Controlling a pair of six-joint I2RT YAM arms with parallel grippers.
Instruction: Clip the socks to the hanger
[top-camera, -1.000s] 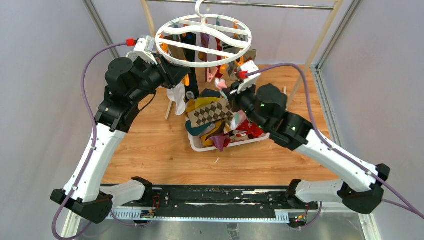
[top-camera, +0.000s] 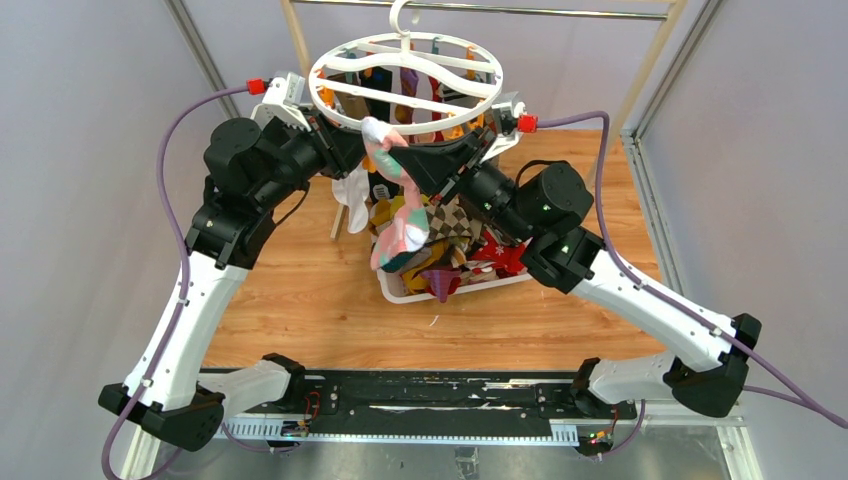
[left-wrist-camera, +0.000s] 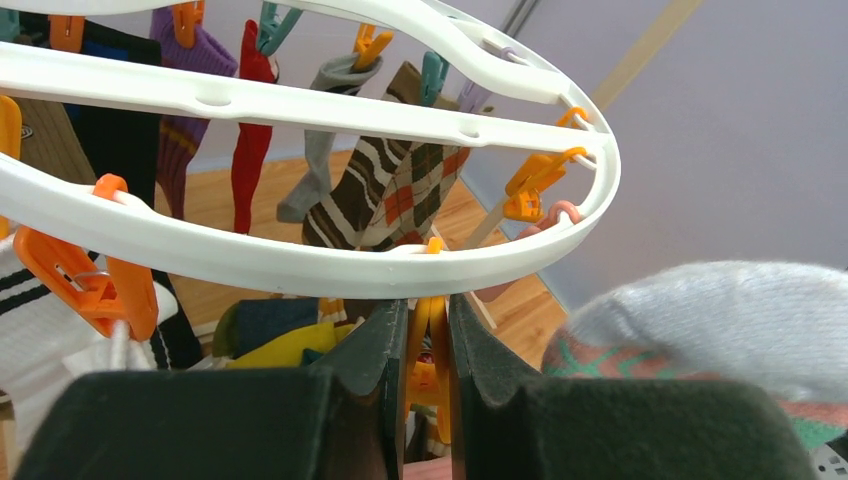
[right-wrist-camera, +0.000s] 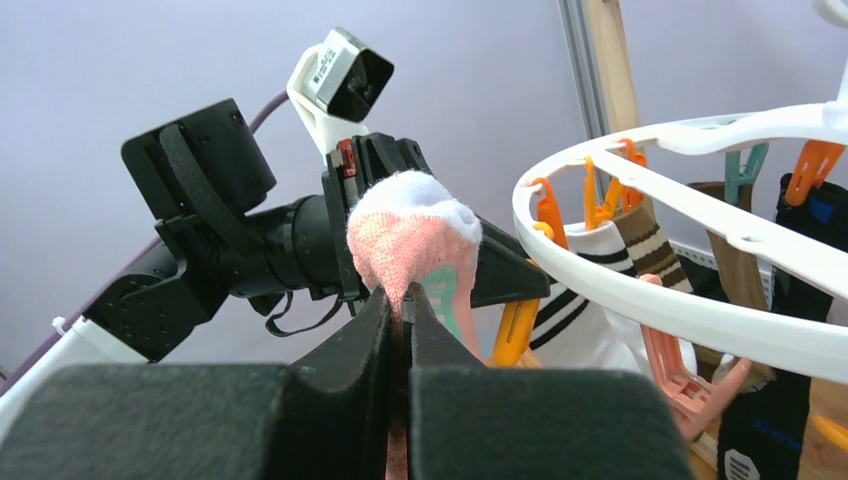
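The white round hanger (top-camera: 405, 125) carries socks on coloured clips. My left gripper is shut on an orange clip (left-wrist-camera: 426, 385) at the front of the ring. My right gripper is shut on a pink-and-white sock (right-wrist-camera: 410, 235), its top rising above the fingertips beside the ring and close to my left gripper. In the top view the sock (top-camera: 400, 225) dangles down over the basket. The clip's mouth is largely hidden by my left fingers.
A white basket (top-camera: 400, 298) of mixed socks sits on the wooden board below. Hung socks crowd the ring's underside and back. The board around the basket is mostly clear.
My right gripper has risen and moved left with the sock, bringing it up beside my left gripper at the ring's front. The left arm has barely moved.
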